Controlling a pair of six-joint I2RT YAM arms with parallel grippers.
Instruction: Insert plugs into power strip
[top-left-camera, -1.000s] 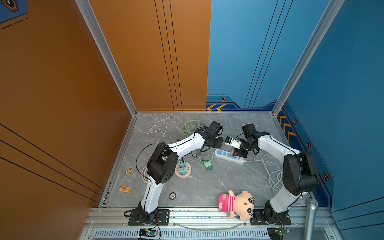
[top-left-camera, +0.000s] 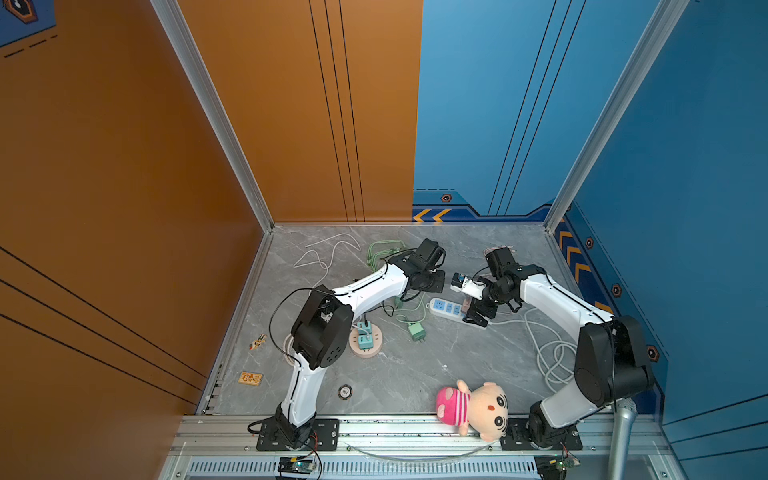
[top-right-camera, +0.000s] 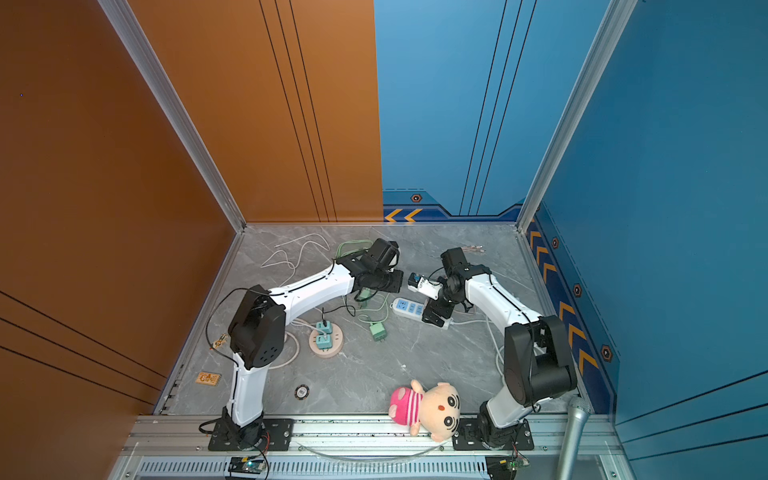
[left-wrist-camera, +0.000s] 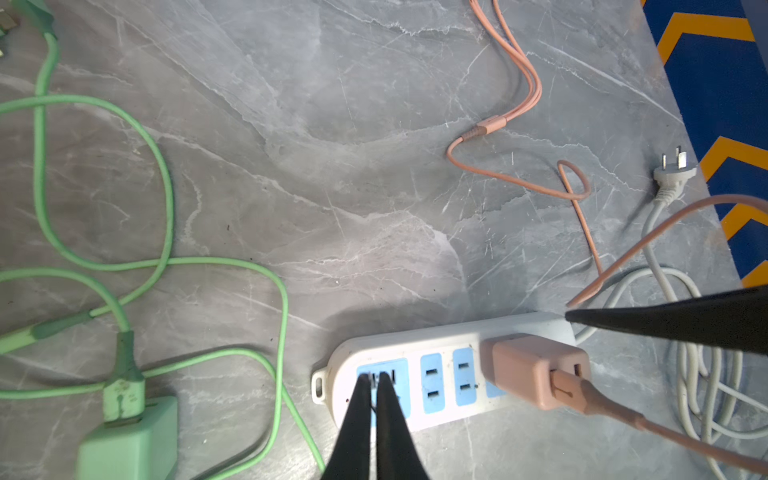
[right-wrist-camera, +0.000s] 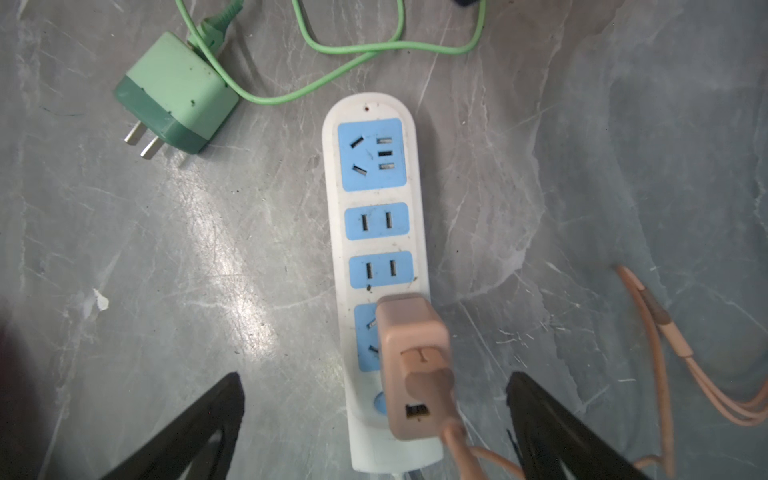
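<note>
A white power strip (right-wrist-camera: 387, 472) with blue sockets lies on the grey table. The pink plug (right-wrist-camera: 415, 328) sits against its cable-end section, its cord running off toward me in the right wrist view; its prongs are hidden. On either side of this plug stand the fingers (right-wrist-camera: 204, 424) of my open right gripper, apart from it. A green plug (right-wrist-camera: 177, 92) lies loose on its side, metal prongs bare, left of the strip's far end. My left gripper is shut over the strip's other end in the left wrist view, nothing visible between its fingers.
Green cables (left-wrist-camera: 168, 200) loop on the left, and a coiled white cable (left-wrist-camera: 692, 384) with its own plug lies right. A round pink socket (top-left-camera: 365, 349) holds teal plugs. A plush doll (top-left-camera: 472, 408) lies at the front. Bare table lies behind it.
My right arm has swung slightly outward to the right, and its gripper's near finger has shifted toward the front over the strip. The left arm is nearly still.
</note>
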